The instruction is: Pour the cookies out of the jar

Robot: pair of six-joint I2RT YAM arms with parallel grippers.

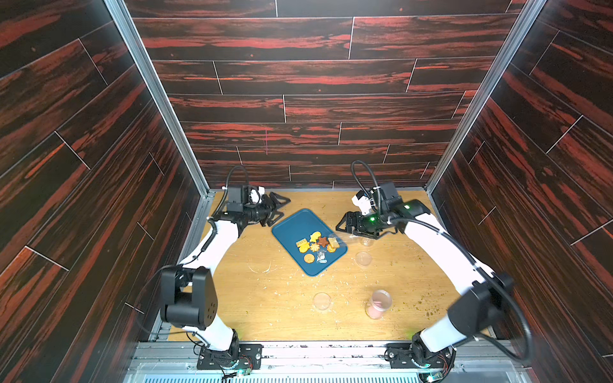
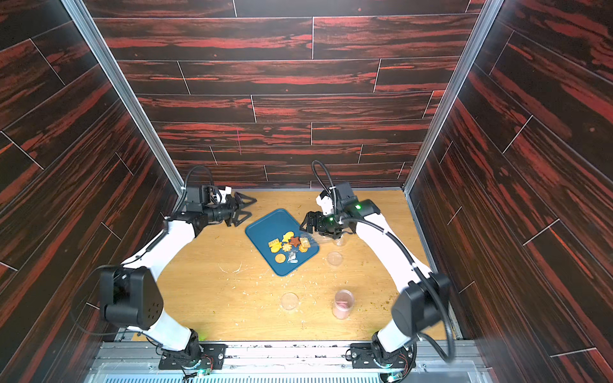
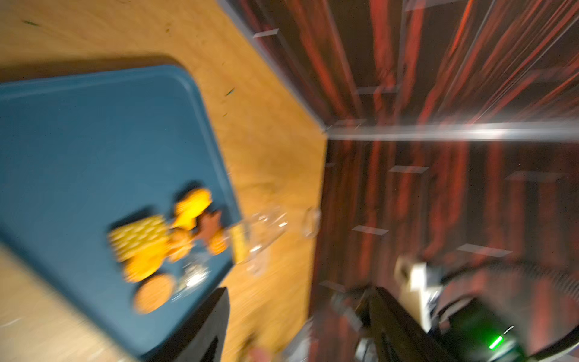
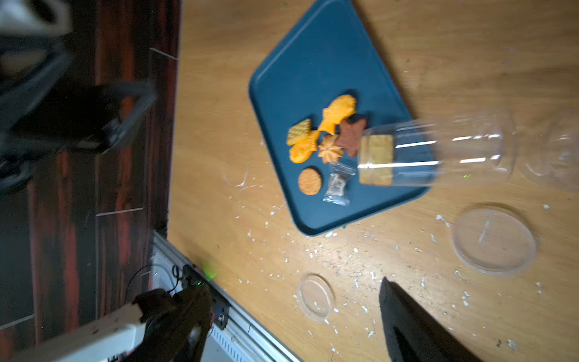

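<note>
A clear jar (image 4: 458, 150) is on its side at the tray's right corner, its mouth over the blue tray (image 4: 325, 36) and its base past the edge. Blur hides whether it rests there. A square tan cookie (image 4: 380, 160) shows inside near the mouth. Several cookies lie on the tray, among them a brown star (image 4: 351, 134), an orange fish (image 4: 339, 111) and a round one (image 4: 309, 181). Off the tray's left corner, my left gripper (image 1: 285, 210) stands open and empty. My right gripper, right of the tray, is open with nothing between its fingers.
A wrapped piece (image 4: 337, 184) lies on the tray. Clear lids (image 4: 494, 240) lie flat on the table. A clear cup (image 1: 378, 303) with pinkish contents stands at the front right. The table's left front is free.
</note>
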